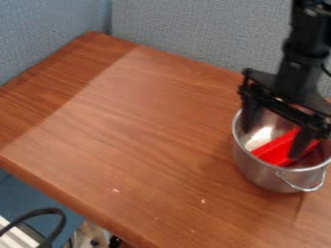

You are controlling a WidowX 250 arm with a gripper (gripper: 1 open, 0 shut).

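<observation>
My black gripper (274,118) is open, its fingers reaching down over a silver metal pot (269,174) on the right of the wooden table. Inside the pot lies a red object (276,150) with a paler piece beside it, partly hidden by the gripper and the pot's wall. The gripper is slightly blurred.
The wooden table (116,126) is bare across its left and middle. Grey walls stand behind it. Black cables lie off the table at the lower left.
</observation>
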